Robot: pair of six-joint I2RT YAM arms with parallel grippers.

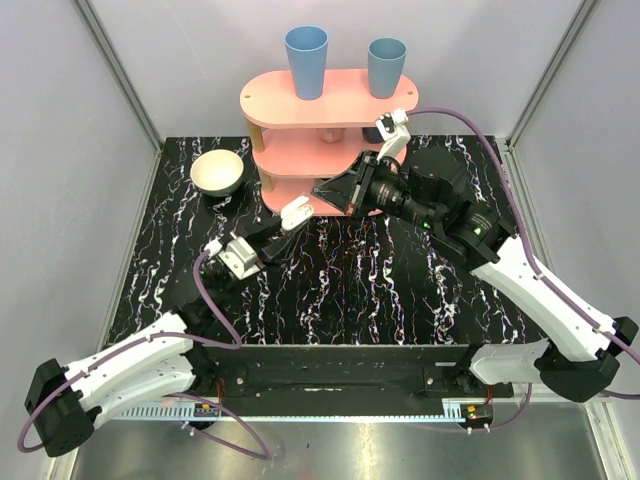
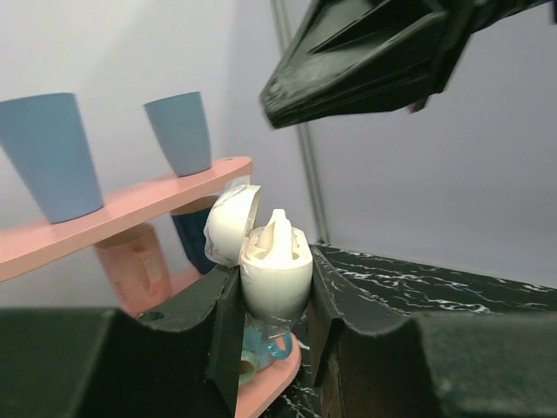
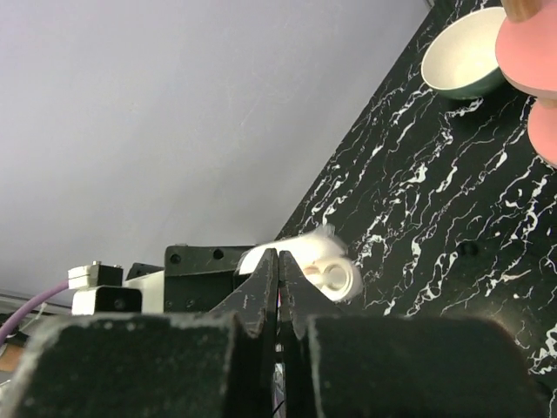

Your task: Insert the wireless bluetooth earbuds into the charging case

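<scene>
The white charging case (image 1: 296, 214) is held up in my left gripper (image 1: 283, 232), which is shut on it; in the left wrist view the case (image 2: 274, 279) faces the camera with its lid (image 2: 230, 225) tilted back, and a pale upright piece shows at its top. My right gripper (image 1: 327, 195) is shut, just right of and a little above the case, with nothing seen between its fingertips. In the right wrist view the case (image 3: 335, 277) lies beyond those closed tips, partly hidden by them.
A pink tiered shelf (image 1: 265, 100) with blue cups (image 1: 307, 65) and mugs stands at the back. A pale bowl (image 1: 216, 171) sits back left. The black marbled worktop (image 1: 390, 300) is clear in front.
</scene>
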